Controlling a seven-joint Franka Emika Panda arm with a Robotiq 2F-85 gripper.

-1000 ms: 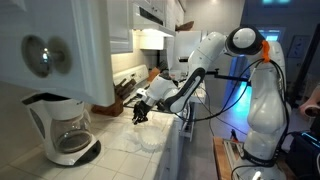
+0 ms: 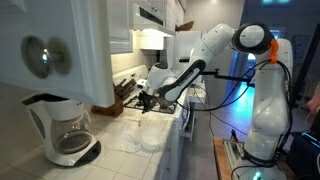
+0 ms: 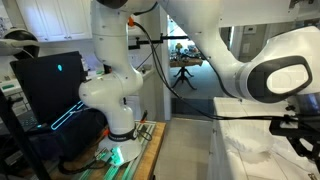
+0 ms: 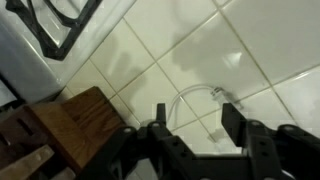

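My gripper hangs over the white tiled counter, its dark fingers (image 4: 156, 134) apart. No object clearly shows held between them. Beyond the fingertips, a thin white curved cable with a plug at its end crosses the tiles in the wrist view. In exterior view 1 the gripper (image 2: 143, 100) is above the counter's back part, behind a pale, see-through, rounded item (image 2: 152, 136). That item (image 3: 248, 140) also shows on the counter in exterior view 2, where the fingertips are not clear.
A brown wooden knife block (image 4: 82, 124) stands close by at the wrist view's lower left, with the stove grate (image 4: 62, 22) above it. A white coffee maker (image 2: 68, 132) occupies the counter's near left. Bare tiles (image 2: 100, 165) lie in front.
The gripper has risen and shifted back towards the stove in exterior view 1. The pale rounded item has stayed on the counter.
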